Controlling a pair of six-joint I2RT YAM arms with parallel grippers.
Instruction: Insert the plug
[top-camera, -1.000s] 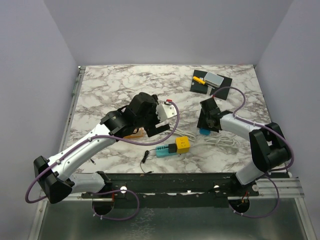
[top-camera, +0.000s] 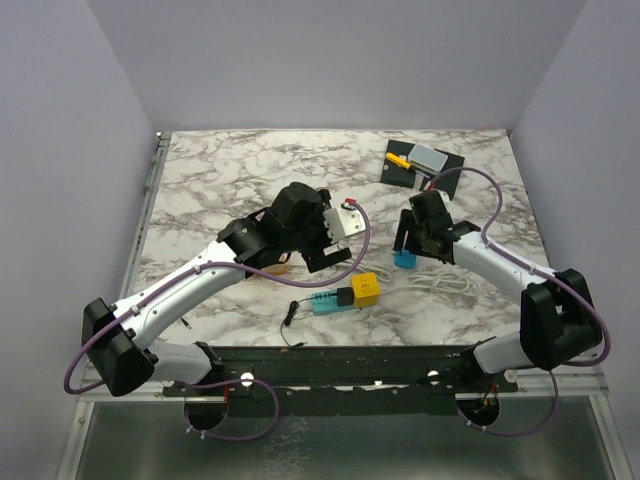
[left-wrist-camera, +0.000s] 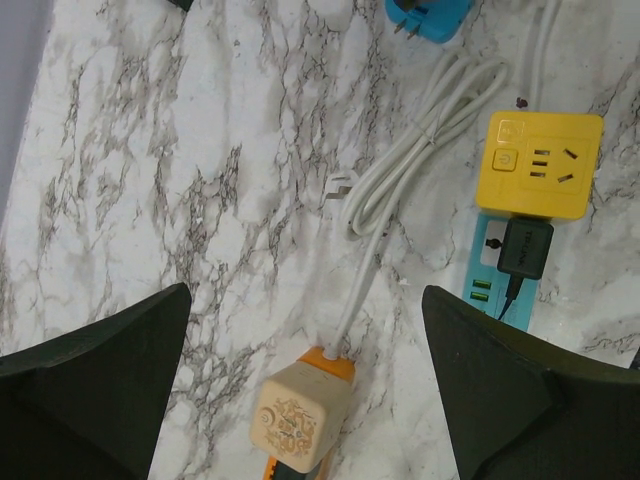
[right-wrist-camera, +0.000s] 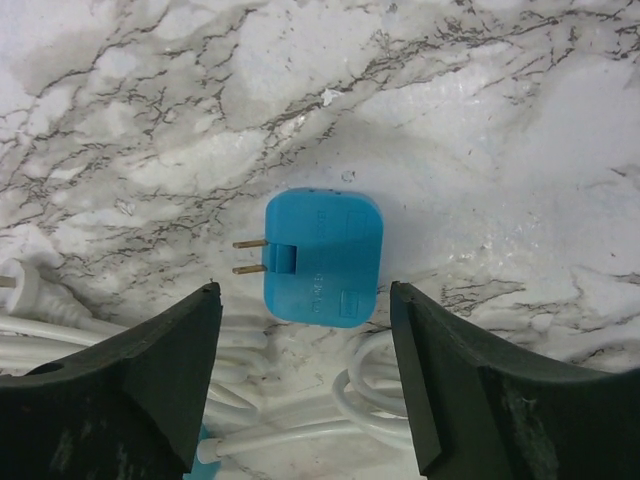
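Observation:
A light-blue plug (right-wrist-camera: 340, 262) lies flat on the marble table, its two metal pins pointing left in the right wrist view. My right gripper hovers over it, fingers spread with clear space on both sides of the plug. In the top view, the plug (top-camera: 404, 259) shows just below that gripper. A yellow socket cube (left-wrist-camera: 541, 164) sits at the end of a blue power strip (left-wrist-camera: 488, 283), with a black adapter (left-wrist-camera: 525, 247) plugged in beside it. Above the table to the left of these, my left gripper is wide open and empty.
White coiled cables (left-wrist-camera: 425, 130) lie between the left gripper and the strip; another coil (top-camera: 445, 282) is near the plug. A beige cube (left-wrist-camera: 302, 410) stands below the left gripper. A black mat (top-camera: 455, 180) with tools occupies the back right. The back left is clear.
The right gripper has opened and drawn away from the blue plug, its arm shifting to the right. The plug has moved slightly left. The left arm has moved a little to the right.

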